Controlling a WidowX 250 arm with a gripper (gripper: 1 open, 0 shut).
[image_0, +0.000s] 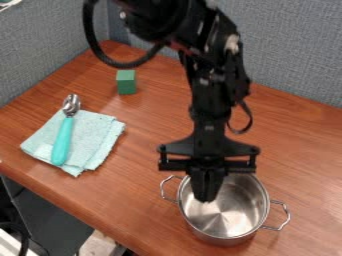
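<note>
My black gripper (206, 180) hangs pointing down over a steel pot (230, 218) with two wire handles, its fingertips over the pot's back half. I cannot tell whether the fingers are open or shut, or whether anything is between them. A folded pale cloth (95, 145) lies at the left, with a teal-handled scoop (62, 140) lying on it.
A small green block (127, 82) stands at the back left of the wooden table (147, 200). Grey padded walls border the back and left. The table right of the arm is clear, and its front left edge drops to a dark floor.
</note>
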